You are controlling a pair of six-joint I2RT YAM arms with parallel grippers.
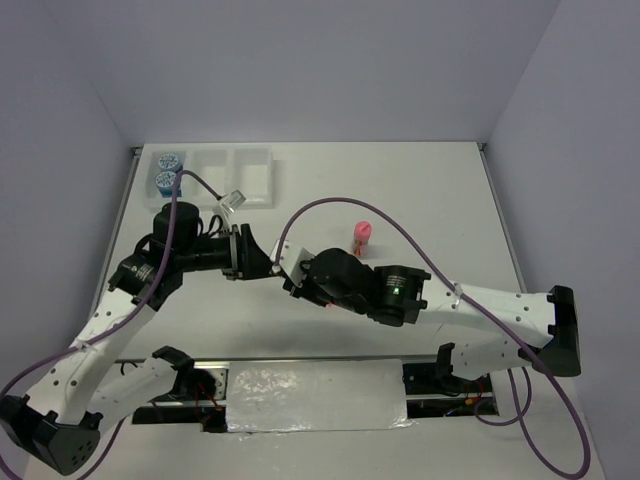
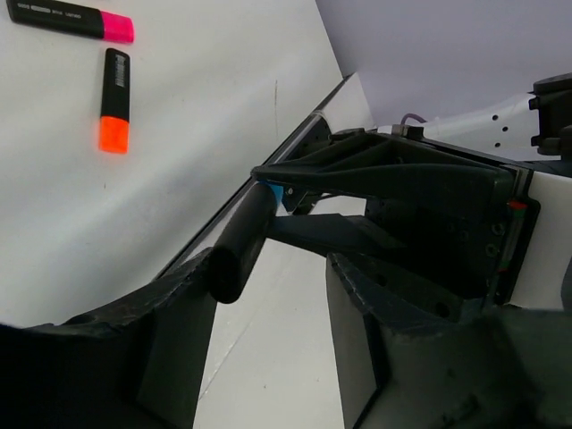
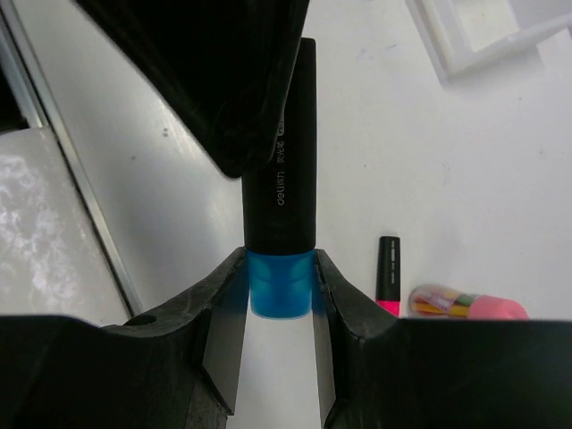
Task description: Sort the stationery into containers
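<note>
A black highlighter with a blue end is pinched at that blue end by my right gripper, which is shut on it. My left gripper is part open beside the highlighter's free black end, one dark finger overlapping it in the right wrist view. Whether that finger touches it I cannot tell. From above, the two grippers meet left of the table's middle, hiding most of the highlighter. On the table lie a pink-ended highlighter and an orange-ended one. A clear tube with a pink cap holds coloured pieces.
At the back left stands a white divided tray. Its left compartment holds blue round items; the others look empty from above. The back right of the table is clear. Grey walls enclose the back and sides.
</note>
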